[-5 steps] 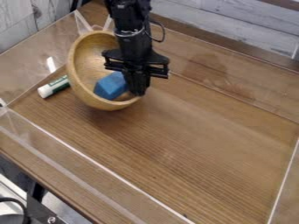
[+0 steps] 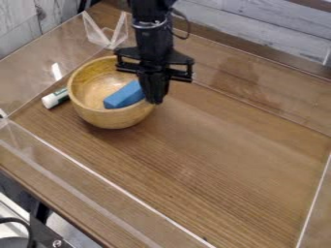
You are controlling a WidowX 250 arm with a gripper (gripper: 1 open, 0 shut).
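Observation:
A tan bowl sits at the left of the wooden table, holding a blue block. My black gripper is low at the bowl's right side, close beside the block; whether it touches the block or the rim, and how its fingers stand, is hard to tell.
A small white-and-green tube lies just left of the bowl. The wooden table is bare to the right and in front. A white plank wall runs along the back.
The bowl has moved slightly down and left and looks less tilted. My gripper has shifted slightly as well.

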